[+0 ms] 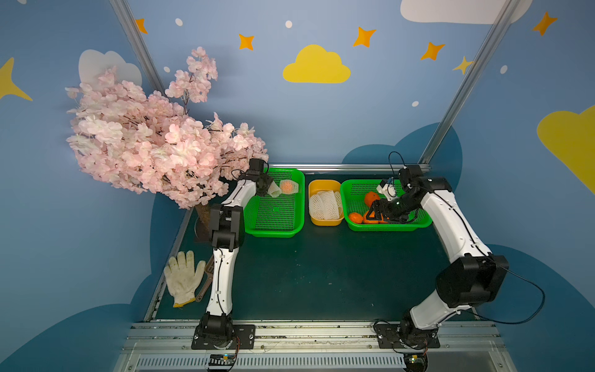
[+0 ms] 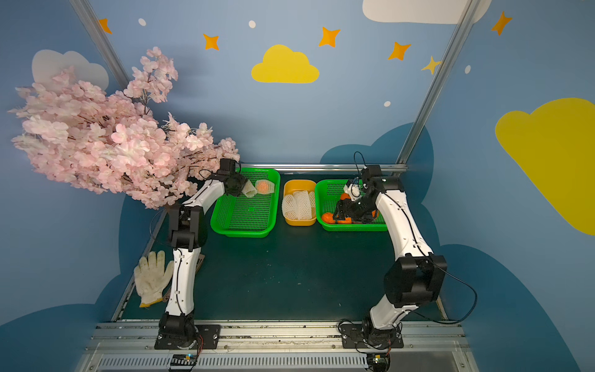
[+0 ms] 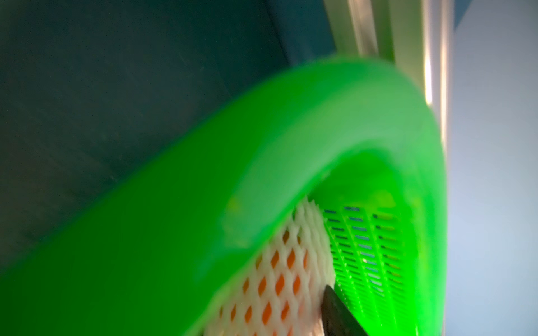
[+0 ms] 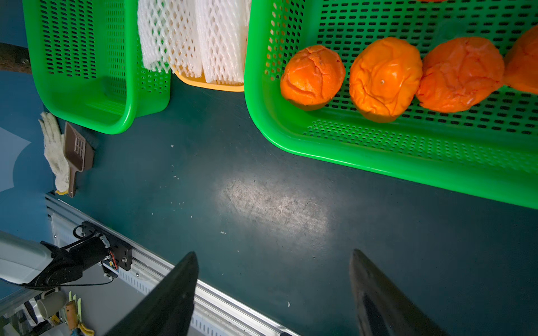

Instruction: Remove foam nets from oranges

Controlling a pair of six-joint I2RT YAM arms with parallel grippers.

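Note:
In the left green basket (image 1: pixel 274 223), two foam-netted pieces lie at the back: a pale one (image 1: pixel 273 189) by my left gripper (image 1: pixel 267 186) and one with orange inside (image 1: pixel 288 186). The left wrist view shows a netted orange (image 3: pixel 280 280) close up under the rim, with a dark fingertip against it; whether the gripper is open or shut is unclear. My right gripper stands open above the right green basket's front, nothing between its fingers. That basket (image 4: pixel 336 156) holds several bare oranges (image 4: pixel 384 78).
A yellow container (image 1: pixel 325 220) with white foam nets (image 4: pixel 218 33) sits between the baskets. A flowering tree (image 1: pixel 148 142) crowds the left arm. A glove (image 1: pixel 182 279) and a scoop (image 4: pixel 75 151) lie front left. The middle front of the table is clear.

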